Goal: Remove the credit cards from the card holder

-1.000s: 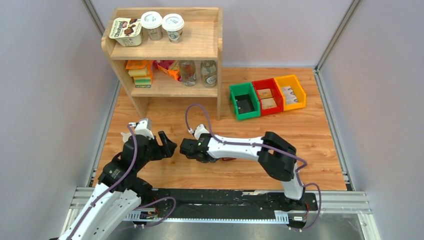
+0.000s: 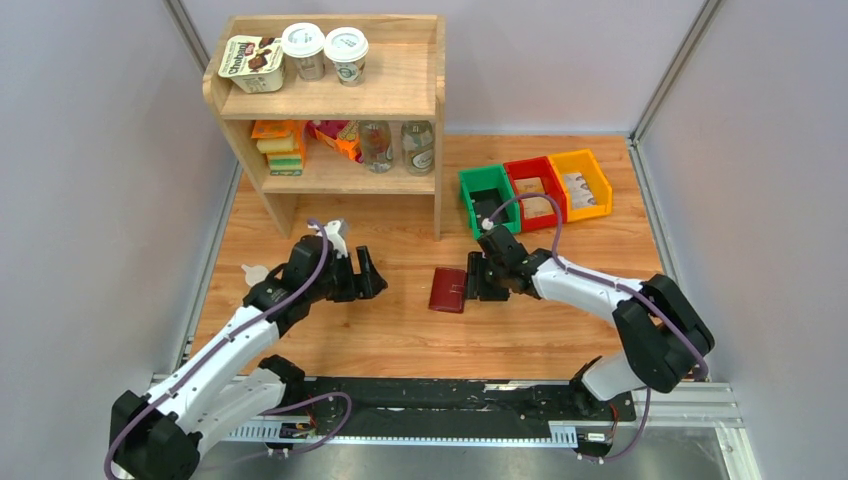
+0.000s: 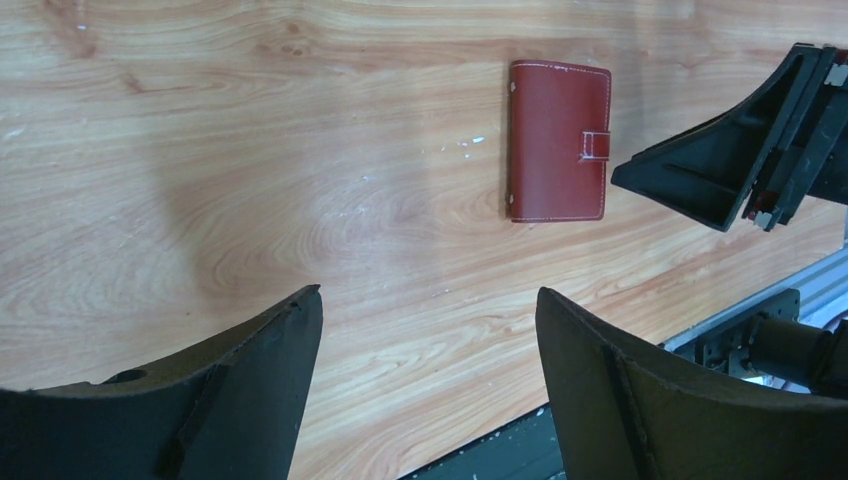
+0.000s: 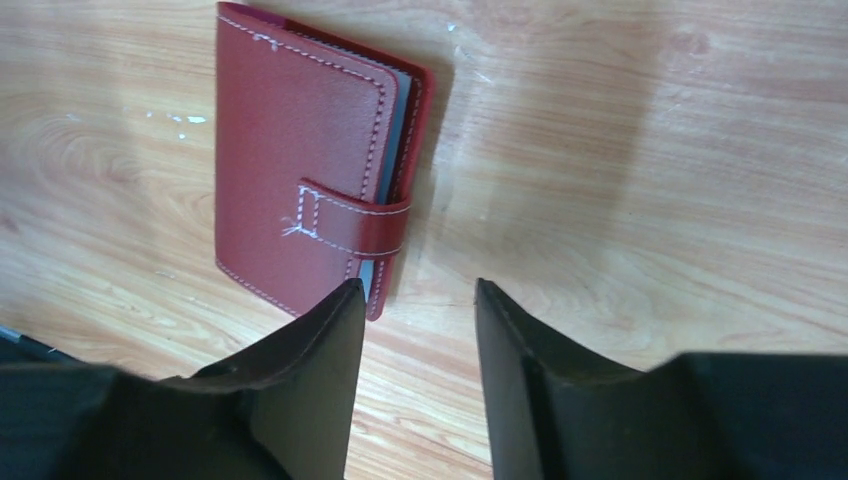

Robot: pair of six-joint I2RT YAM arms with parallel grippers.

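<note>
A dark red card holder [image 2: 447, 290] lies flat on the wooden table between my two arms. Its clasp strap [image 4: 355, 220] is across the edge, and a thin pale layer shows between the covers in the right wrist view. My right gripper is part open at the holder's clasp side, one finger close to its lower corner, nothing between the fingers. Whether that finger touches the leather, I cannot tell. To the left of the holder [image 3: 555, 140], my left gripper stands open and empty over bare table.
Green [image 2: 479, 232], red [image 2: 540, 223] and yellow [image 2: 590, 212] bins stand at the back right, with flat items inside. A wooden shelf [image 2: 330, 185] with cups, bottles and packets stands at the back left. The table's front middle is clear.
My right arm has drawn back to the right, uncovering the card holder in the top view. My left arm has reached farther forward and right.
</note>
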